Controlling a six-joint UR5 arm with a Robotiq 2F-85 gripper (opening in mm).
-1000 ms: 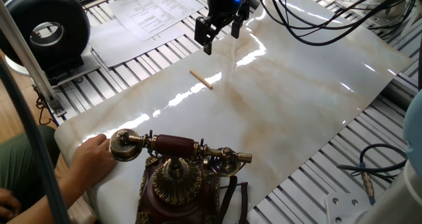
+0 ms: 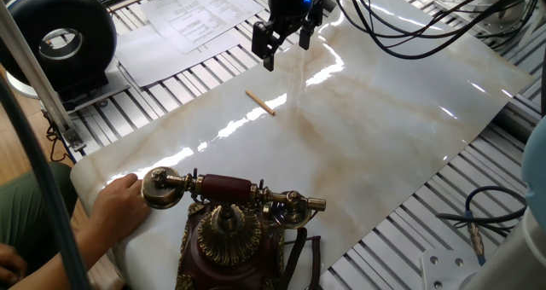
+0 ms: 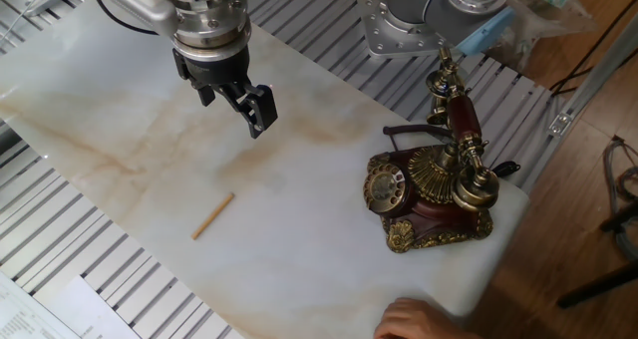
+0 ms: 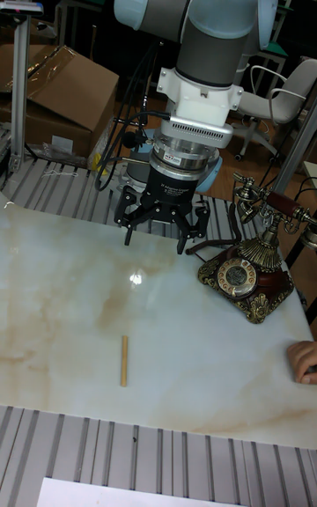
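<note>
My gripper (image 4: 156, 237) hangs above the marbled board, its black fingers spread apart with nothing between them; in exterior view 2 the gripper (image 3: 231, 114) is up and to the right of a thin wooden stick. The stick (image 2: 260, 102) lies flat on the board, well clear of the fingers, and the same stick (image 4: 124, 361) appears nearer the front edge in exterior view 3. An antique-style telephone (image 3: 431, 184) in dark red and brass stands on the board, its handset (image 2: 227, 188) resting across the cradle.
A person's hand (image 3: 417, 319) rests at the board's edge close to the telephone. White papers (image 2: 192, 21) lie on the slatted table beyond the board. Black cables (image 2: 426, 36) loop near the arm. Much of the marbled board (image 4: 56, 319) is bare.
</note>
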